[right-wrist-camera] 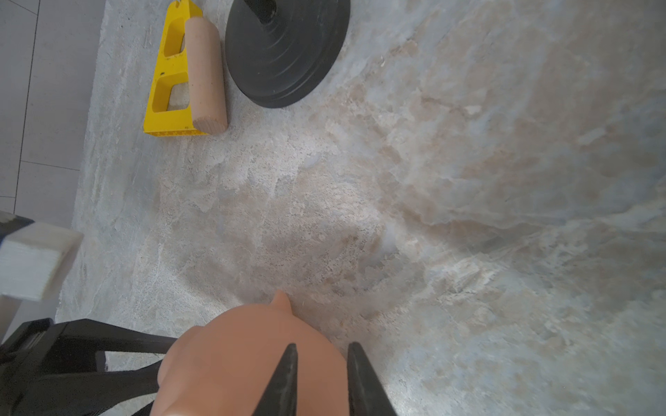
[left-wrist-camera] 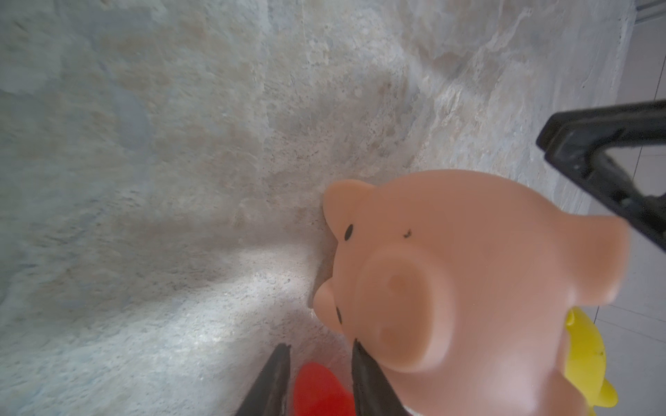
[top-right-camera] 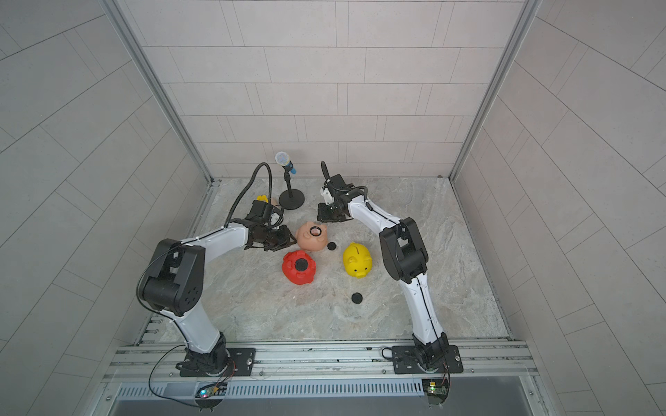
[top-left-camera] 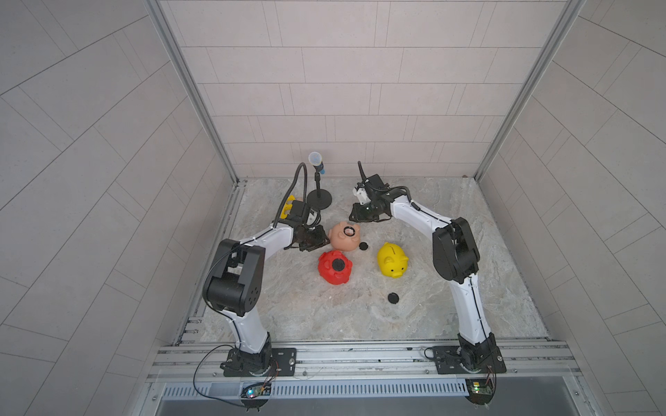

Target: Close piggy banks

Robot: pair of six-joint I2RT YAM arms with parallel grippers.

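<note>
The pink piggy bank [top-left-camera: 338, 242] lies belly up, a dark ring [top-left-camera: 349, 231] around the hole on top. Its snout [left-wrist-camera: 402, 312] faces my left gripper, whose fingers have a gap with red showing behind it; whether they grip anything is unclear. My right gripper hangs at the pig's far side, its fingers apart and the pink body beneath them. Nearer the front, the red piggy bank [top-left-camera: 334, 277] has a black cap [top-left-camera: 338, 264] on its belly. The yellow piggy bank [top-left-camera: 392, 262] stands upright, slot on top. Loose black caps [top-left-camera: 363, 246] lie on the table.
Behind the left gripper are a lamp on a round black base [top-left-camera: 319, 199] and a yellow piece [right-wrist-camera: 166, 90] with a wooden rod [right-wrist-camera: 206, 76]. Another black cap [top-left-camera: 393, 298] lies in front of the yellow pig. The front of the table is largely free.
</note>
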